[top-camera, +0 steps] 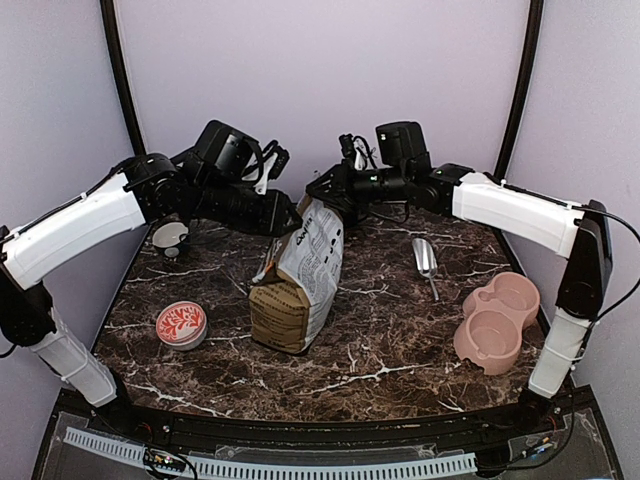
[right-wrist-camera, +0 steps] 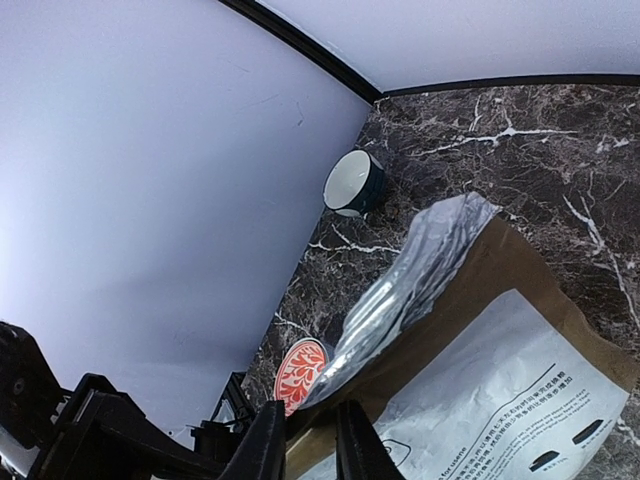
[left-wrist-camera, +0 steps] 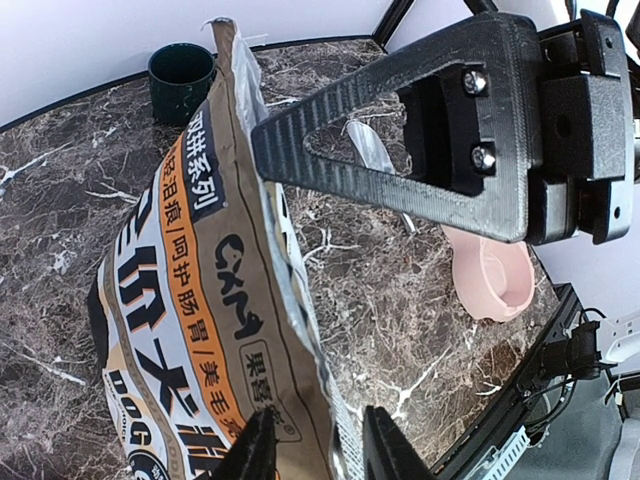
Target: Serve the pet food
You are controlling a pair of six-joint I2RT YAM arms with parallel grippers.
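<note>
The tall bag of dog food (top-camera: 310, 265) stands upright mid-table, its top narrowed to an edge. Close to the bag's upper left side is my left gripper (top-camera: 287, 214), its fingers (left-wrist-camera: 252, 445) apart with the bag's side seam in the gap. At the top edge my right gripper (top-camera: 322, 190) is parted too; its fingers (right-wrist-camera: 262, 445) straddle or sit beside the bag's edge, I cannot tell which. A pink double bowl (top-camera: 490, 340) rests on the right, and a metal scoop (top-camera: 425, 262) lies behind it.
A round tin (top-camera: 181, 324) with a red-patterned lid sits at the left. Behind it is a cup (top-camera: 171, 238), white inside. A dark green cup (left-wrist-camera: 182, 85) stands behind the bag. The front middle of the table (top-camera: 390, 360) is clear.
</note>
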